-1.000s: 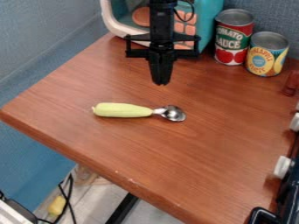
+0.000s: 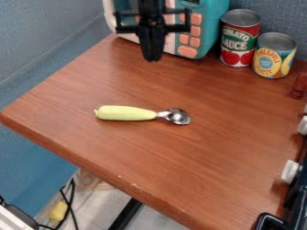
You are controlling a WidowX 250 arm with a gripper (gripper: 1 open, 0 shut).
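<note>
My black gripper [image 2: 153, 54] hangs at the top of the camera view, in front of a teal toy microwave [image 2: 198, 31], above the back of the wooden table. Its fingers are seen nearly edge-on, so I cannot tell whether they are open or shut. A spoon [image 2: 142, 113] with a pale yellow handle and metal bowl lies flat on the table, well below and apart from the gripper.
A tomato sauce can [image 2: 239, 40] and a yellow-labelled can [image 2: 274, 58] stand at the back right, with a small red object [image 2: 299, 86] beside them. A black appliance [image 2: 281, 211] lines the right edge. The table [image 2: 144, 153] is mostly clear.
The gripper has moved up in the view and a little to the left, away from the spoon. The spoon and cans have not moved.
</note>
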